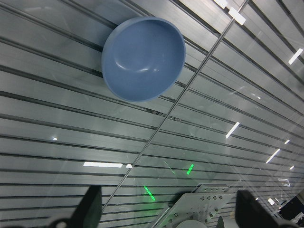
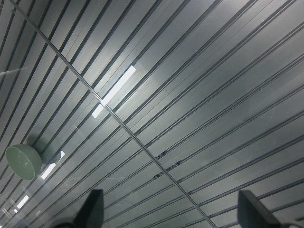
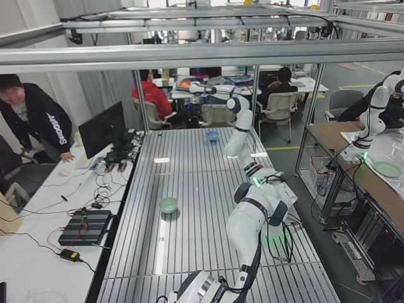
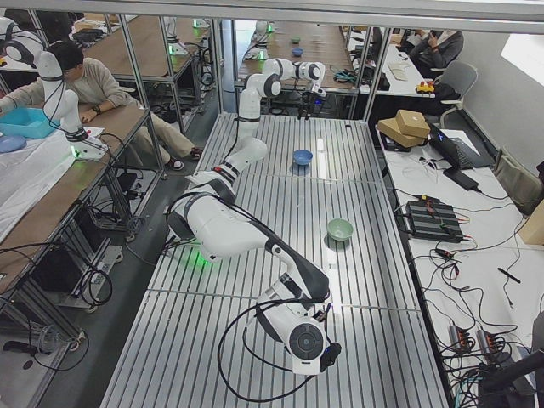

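Note:
A blue bowl [image 3: 213, 136] [image 4: 303, 157] stands on the slatted metal table toward one end, and fills the upper middle of the left wrist view [image 1: 142, 59]. My left gripper hangs above it, open, its two dark fingertips wide apart with nothing between them. A green bowl [image 3: 168, 205] [image 4: 340, 229] stands on the same table, farther along, and appears at the left of the right wrist view [image 2: 23, 162]. My right gripper is over bare table beside it, open, fingertips wide apart and empty.
The metal table [image 3: 145, 265] is clear apart from the bowls and my arms. A desk [image 4: 467, 280] with a monitor, cables and boxes runs along one side, where a person stands. Aluminium beams frame the table overhead; another bench with robot arms lies on the other side.

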